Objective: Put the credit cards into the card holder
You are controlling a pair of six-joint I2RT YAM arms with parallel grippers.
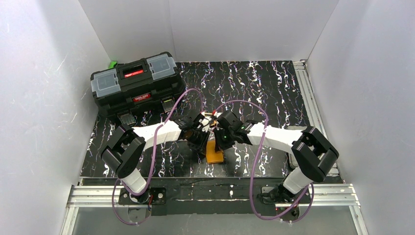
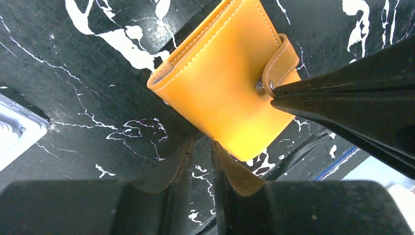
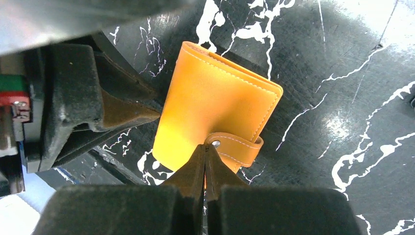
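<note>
The orange card holder (image 1: 214,155) lies folded on the dark marbled table, between my two arms. Its strap (image 3: 235,149) with a metal snap is on the side by my right gripper. My right gripper is shut, its tips right at the strap's edge by the snap; nothing shows between them. At the holder's opposite edge, my left gripper is part open, with an empty gap between its fingers. No credit card can be made out, and the inside of the holder is hidden.
A black toolbox (image 1: 137,83) with clear lids fills the back left of the table. In the left wrist view a pale, flat object (image 2: 19,129) lies at the left edge. Open table stretches behind the arms. Both grippers are close together around the holder.
</note>
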